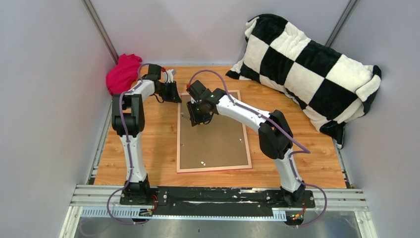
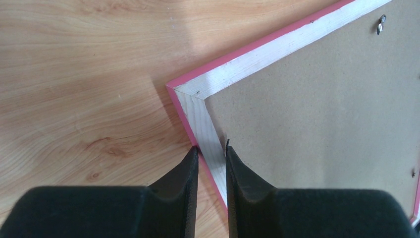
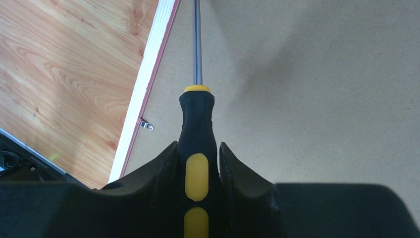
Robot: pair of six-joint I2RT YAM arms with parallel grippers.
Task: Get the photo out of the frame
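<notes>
The photo frame (image 1: 213, 168) lies back-up on the wooden table, brown backing board (image 1: 213, 144) showing, small metal clips (image 2: 381, 24) on it. My left gripper is shut on the frame's white, pink-edged rail near a corner. My right gripper is shut on a black and yellow screwdriver (image 3: 196, 176), held over the backing with its shaft pointing away; its tip is outside the right wrist view. A clip (image 3: 147, 125) sits at the rail beside it. The photo itself is hidden.
A checked pillow (image 1: 307, 74) fills the back right, and a red cloth (image 1: 122, 74) lies at the back left. Bare table (image 1: 119, 163) shows left and right of the frame.
</notes>
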